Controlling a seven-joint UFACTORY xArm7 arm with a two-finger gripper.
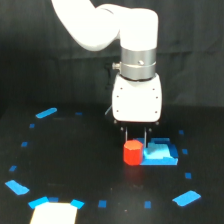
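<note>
An orange-red block (pixel 132 153) shows near the middle of the view, at the left side of a small blue tray (pixel 171 154). It overlaps the tray's left part in the picture; whether it is inside, above or in front of it is unclear. My white arm reaches down from above, and its gripper (pixel 136 133) is right over and behind the block. The dark fingers hardly stand out against the black background, and the block covers part of that area, so their grip on it cannot be made out.
Blue tape pieces mark the black table, among them one at the far left (pixel 46 113) and one at the right (pixel 186 198). A pale cream object (pixel 54 213) sits at the bottom left edge. Much of the table's left side is free.
</note>
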